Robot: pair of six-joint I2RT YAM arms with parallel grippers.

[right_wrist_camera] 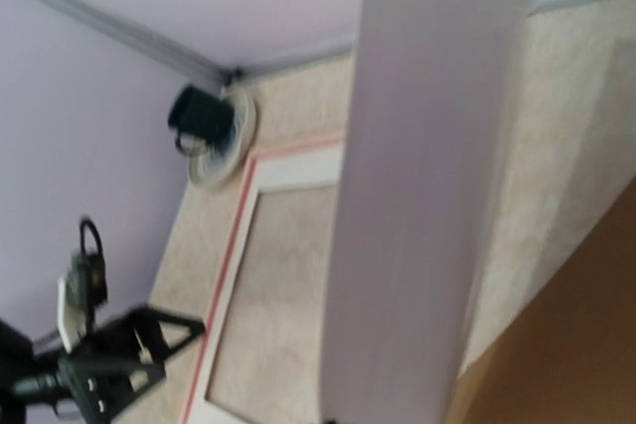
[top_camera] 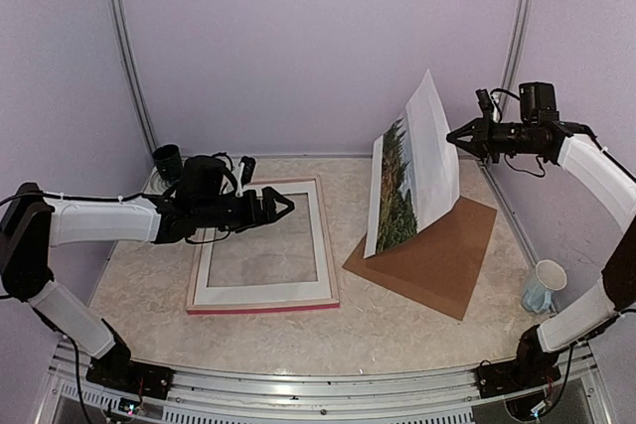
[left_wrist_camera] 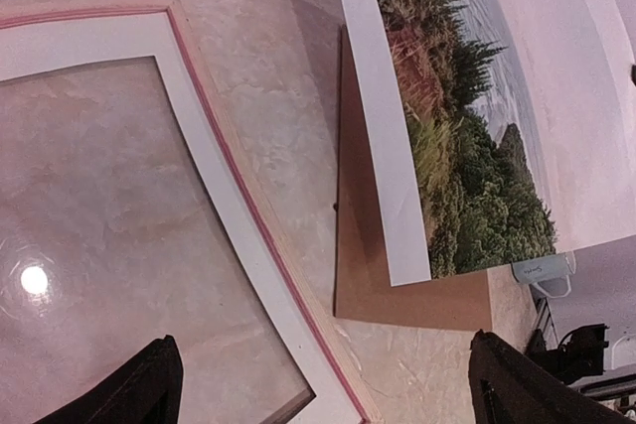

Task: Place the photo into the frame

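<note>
A large landscape photo with a white border [top_camera: 399, 191] hangs curved above the brown board, its right edge pinched by my right gripper [top_camera: 452, 138], which is shut on it. From the left wrist view the photo [left_wrist_camera: 447, 126] shows trees and water, its lower edge over the board. Its pale back [right_wrist_camera: 422, 206] fills the middle of the right wrist view and hides that gripper's fingertips. The white frame with a pink edge [top_camera: 263, 294] lies flat on the table, left of the photo. Above the frame, my left gripper [top_camera: 288, 208] stands open and empty, its fingers [left_wrist_camera: 129, 389] spread wide.
The brown board [top_camera: 437, 270] lies on the table at right. A light blue mug [top_camera: 543, 286] stands by the right wall. At the back left, a dark mug [top_camera: 168, 162] sits on a plate [right_wrist_camera: 237, 151]. Bare table [top_camera: 397, 345] shows in front.
</note>
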